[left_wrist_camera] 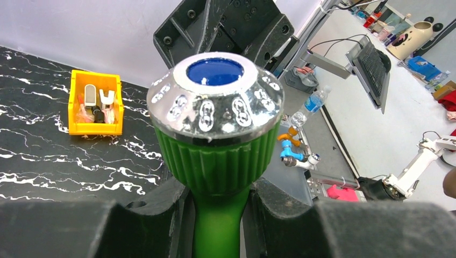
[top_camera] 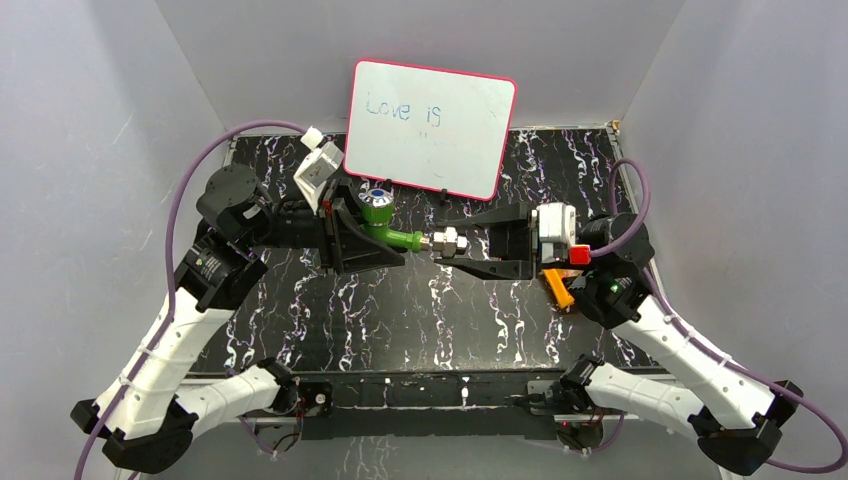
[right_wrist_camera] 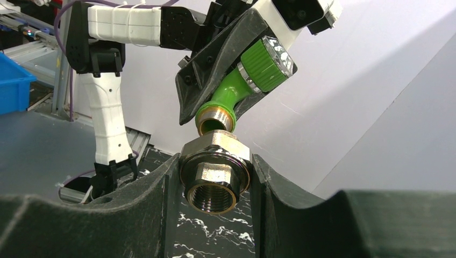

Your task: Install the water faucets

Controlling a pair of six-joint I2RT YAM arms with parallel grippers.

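A green faucet (top_camera: 404, 238) with a chrome, blue-capped knob (left_wrist_camera: 214, 102) is held above the table, and my left gripper is shut on it. Its threaded brass end (right_wrist_camera: 214, 119) points toward the right arm. My right gripper is shut on a metal hex fitting (top_camera: 449, 242), gripped from both sides. In the top view the fitting lines up with the faucet's threaded end, close against it. The right wrist view shows the fitting's edge just in front of the thread; whether the thread has entered it, I cannot tell.
An orange-yellow bin (left_wrist_camera: 95, 128) with small parts stands on the black marbled table (top_camera: 420, 320), partly under the right arm. A whiteboard (top_camera: 432, 130) leans at the back. The table's middle below the grippers is clear.
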